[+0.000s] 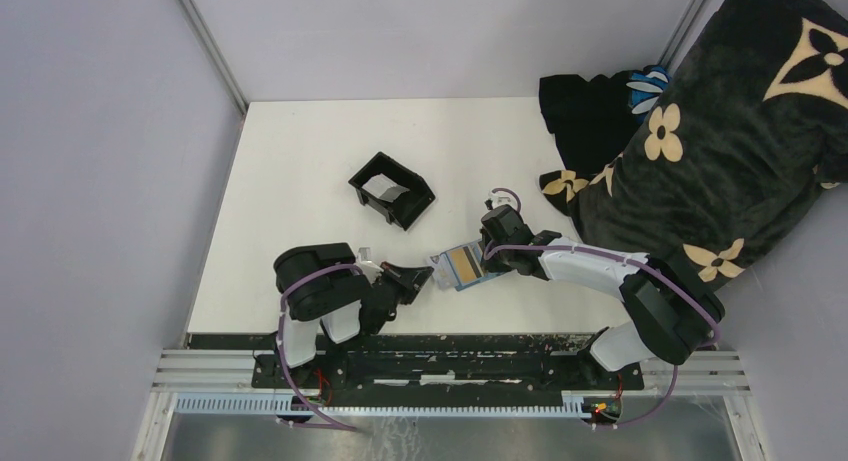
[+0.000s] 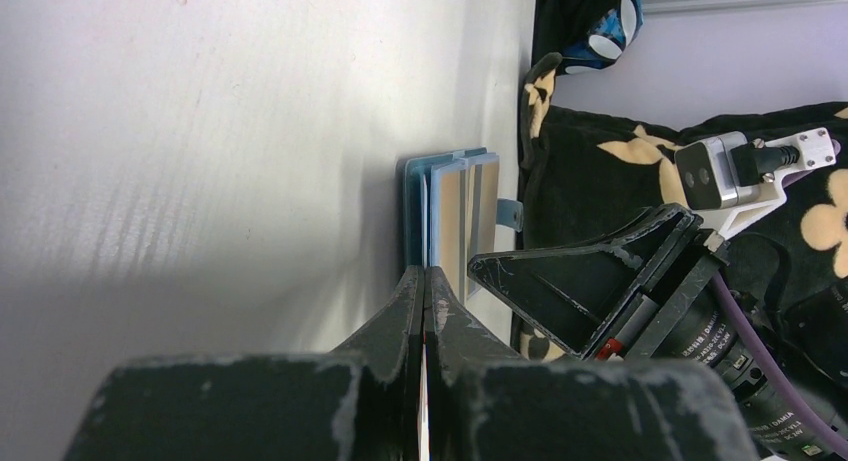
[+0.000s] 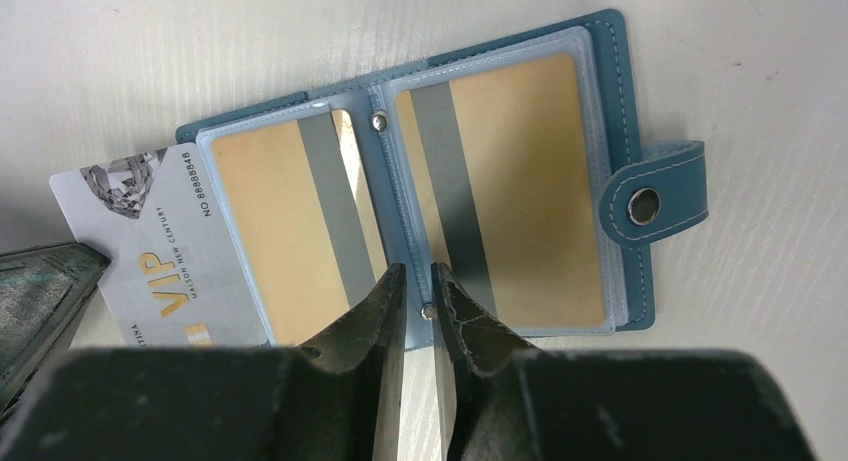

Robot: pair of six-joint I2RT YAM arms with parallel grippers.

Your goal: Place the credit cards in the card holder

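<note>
The blue card holder (image 3: 640,281) lies spread flat on the table, gold-and-grey cards under its clear sleeves. A silver VIP card (image 3: 160,246) reaches its left edge; whether it is inside the sleeve, I cannot tell. My left gripper is shut at the card's outer side, and a thin pale strip shows between its fingers. One of its fingers (image 3: 50,291) overlaps the card in the right wrist view. Over the holder's lower edge near the spine, my right gripper stands slightly open, a narrow gap between its tips.
A black open box (image 1: 405,209) with whitish cards (image 1: 384,188) inside stands behind the left arm. Dark fabric (image 1: 590,126) and a patterned cushion (image 1: 690,191) crowd the right side. Bare table lies left and back.
</note>
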